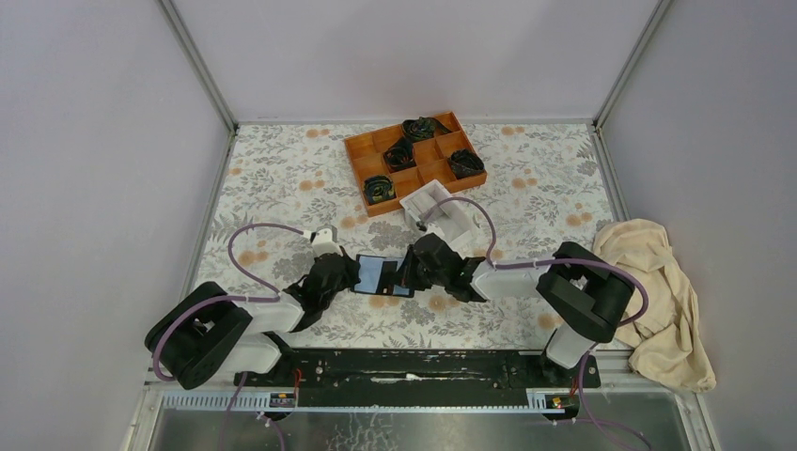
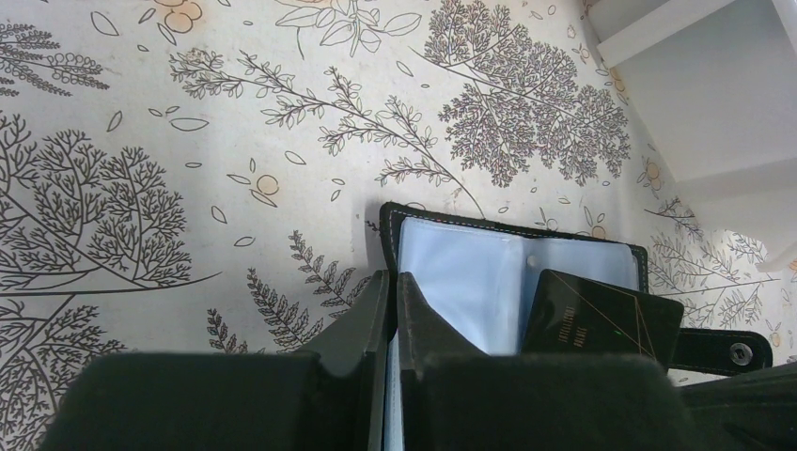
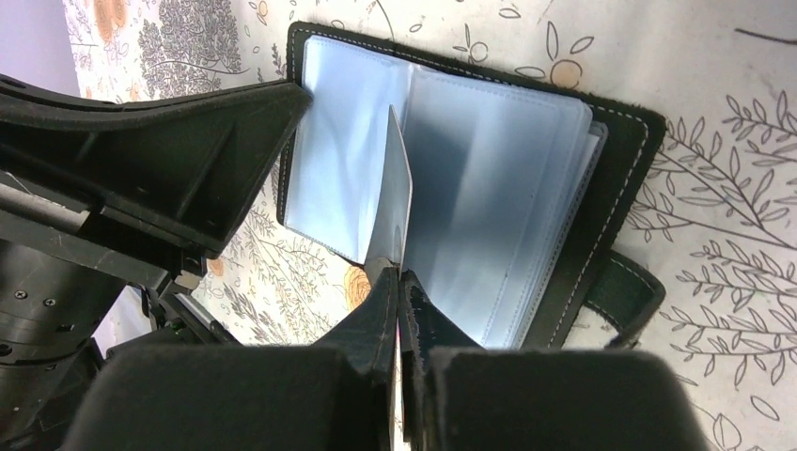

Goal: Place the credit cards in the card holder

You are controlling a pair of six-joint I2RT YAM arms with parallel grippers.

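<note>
The card holder (image 1: 367, 273) lies open on the table, with black edges and pale translucent sleeves (image 3: 498, 169). My left gripper is shut on its left edge. A dark credit card (image 2: 601, 319) with thin gold lines stands over the holder near the middle fold. Seen almost edge-on in the right wrist view, the card (image 3: 393, 193) reaches from the fingertips of my right gripper, which is shut on it. Whether any of the card's edge is inside a sleeve, I cannot tell.
A white box (image 1: 442, 214) stands just behind the holder. Beyond it is an orange compartment tray (image 1: 367, 166) holding several dark coiled items. A beige cloth (image 1: 658, 291) lies at the right. The patterned table is clear at the far left and far right.
</note>
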